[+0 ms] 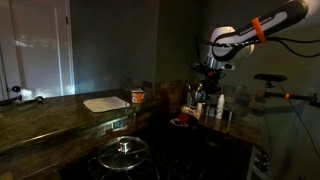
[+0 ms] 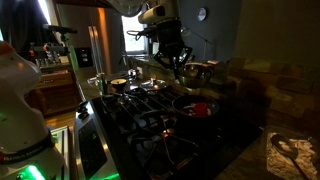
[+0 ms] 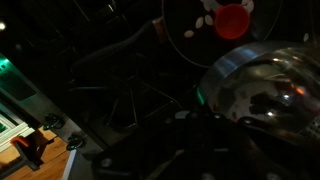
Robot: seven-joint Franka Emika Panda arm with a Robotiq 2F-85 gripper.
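Note:
A shiny metal bowl (image 3: 265,85) fills the right side of the wrist view, its rim running down to my gripper. The dark fingers are shut at that rim, though their exact contact is hard to see. In exterior view 2 the gripper (image 2: 177,72) points down above the stove, with the bowl (image 2: 200,73) hanging just beside it. A dark pan (image 2: 183,104) stands on the stove below; a small red bowl (image 3: 232,21) lies in it, with pale pieces around.
A lidded pan (image 1: 123,153) sits at the stove's near left in exterior view 1. A white board (image 1: 106,104) and an orange container (image 1: 138,96) rest on the raised counter. Bottles (image 1: 220,106) stand by the wall. A spoon (image 2: 287,147) lies on the right counter.

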